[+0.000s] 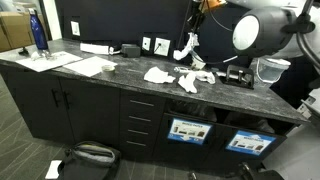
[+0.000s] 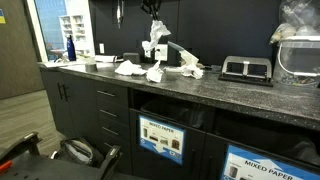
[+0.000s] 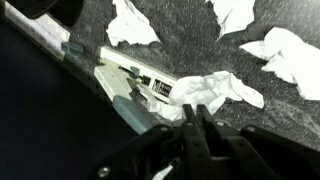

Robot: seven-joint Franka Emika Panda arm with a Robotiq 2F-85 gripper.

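Observation:
A crumpled white tissue [image 2: 155,40] hangs below my gripper [image 2: 153,12], well above the countertop. In exterior view 1 the same tissue [image 1: 187,46] shows as a pale strip against the black wall. The wrist view has my gripper shut on the tissue [image 3: 222,90], which spreads out past the fingertips. More crumpled tissues lie on the dark counter: one [image 1: 157,75] to the left and another [image 1: 188,82] near the front edge. From above, the wrist view also shows loose tissues [image 3: 130,25] apart from the held one.
A metal hole punch [image 2: 246,69] and a clear container [image 2: 300,58] stand on the right of the counter. Behind the tissues is a slanted white object [image 2: 185,57]. Papers [image 1: 90,66], a roll [image 1: 108,71] and a blue bottle [image 1: 39,34] occupy the left.

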